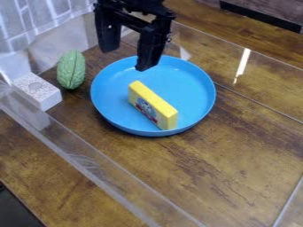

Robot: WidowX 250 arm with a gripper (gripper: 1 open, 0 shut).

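Note:
The dark robot gripper [129, 55] hangs at the top centre, over the back of a blue plate [183, 86]. Its fingers point down; whether they are open or shut is hard to tell. A yellow box [154, 105] with a printed side lies on the plate, in front of the gripper and apart from it.
A green leafy object [71, 69] lies left of the plate, and a white speckled block [35, 91] sits at the far left by clear plastic. The wooden table [225, 177] is bare at right and front.

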